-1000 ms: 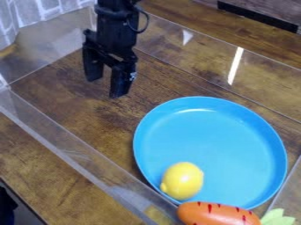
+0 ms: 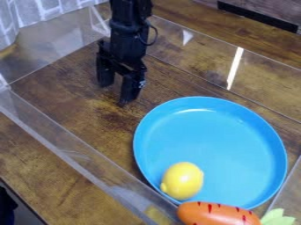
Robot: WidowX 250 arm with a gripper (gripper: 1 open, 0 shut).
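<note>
My black gripper (image 2: 119, 81) is low over the bare wooden floor of the tray, toward the upper left of the camera view, its two fingers apart with nothing visible between them. A blue plate (image 2: 209, 132) fills the lower right, apart from the gripper. On the plate's front part sits a yellow lemon-like object (image 2: 182, 179). Below the plate lies an orange toy carrot (image 2: 217, 214) with green leaves.
Clear plastic walls (image 2: 65, 141) border the wooden area along the left, back and front. The wood left of the plate and around the gripper is empty.
My gripper has shifted slightly to the right and down in the view. The plate, yellow object and carrot have stayed where they were.
</note>
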